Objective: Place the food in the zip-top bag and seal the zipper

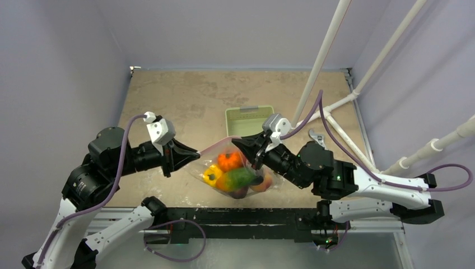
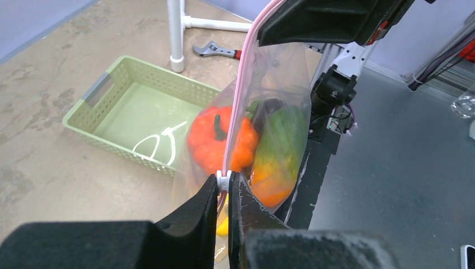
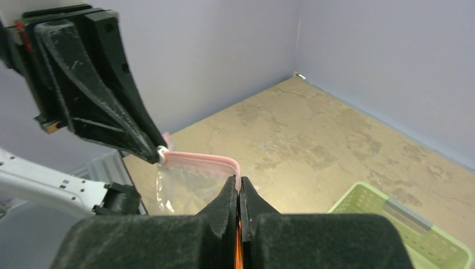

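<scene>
A clear zip bag (image 1: 208,168) holds an orange pepper (image 1: 228,160), a yellow pepper (image 1: 212,175), a green-orange mango (image 1: 240,178) and other produce. My left gripper (image 1: 197,154) is shut on the white slider (image 2: 223,182) at one end of the bag's pink zipper (image 2: 241,101). My right gripper (image 1: 235,141) is shut on the pink zipper strip, which runs between the two grippers and disappears between the right fingertips in the right wrist view.
A green basket (image 1: 249,117) stands behind the bag. A wrench (image 2: 213,49) lies beside white pipe framework (image 1: 336,105) on the right. The board's back left is clear.
</scene>
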